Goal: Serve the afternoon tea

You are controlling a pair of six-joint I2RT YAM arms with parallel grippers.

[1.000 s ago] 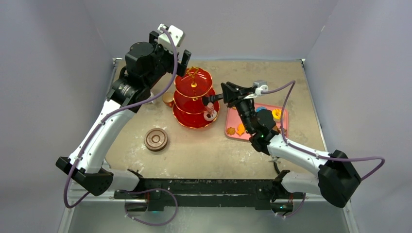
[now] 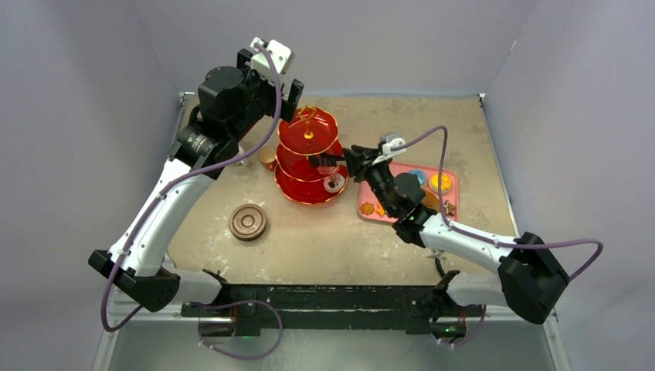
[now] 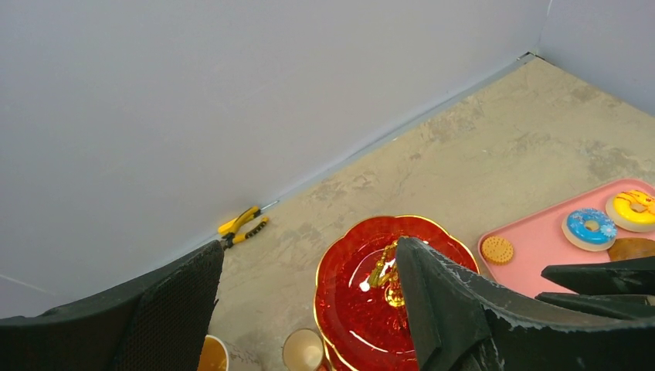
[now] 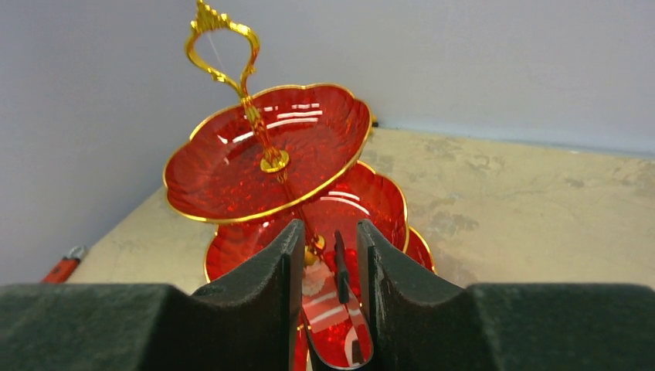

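A red three-tier stand [image 2: 290, 137] with gold rims and a gold handle stands at the middle back. My right gripper [image 2: 314, 161] reaches in over its middle tier from the right. In the right wrist view, its fingers are parted by a narrow gap. A pink-and-white cake slice [image 4: 324, 317] with a dark strip beside it shows through that gap, on the stand; contact with the fingers cannot be made out. A round white-and-pink treat [image 2: 334, 183] rests on the lowest tier. High at the back left, my left gripper is wide open and empty.
Right of the stand lies a pink tray [image 2: 399, 168] with a blue donut [image 3: 589, 227], a yellow donut [image 3: 633, 209] and biscuits. A cup [image 2: 267, 158] stands left of the stand, and a brown round coaster [image 2: 248, 222] lies front left. The front middle is clear.
My right gripper has moved left, further over the stand's middle tier. The pink cake slice shows more clearly there now. The left arm has stayed still.
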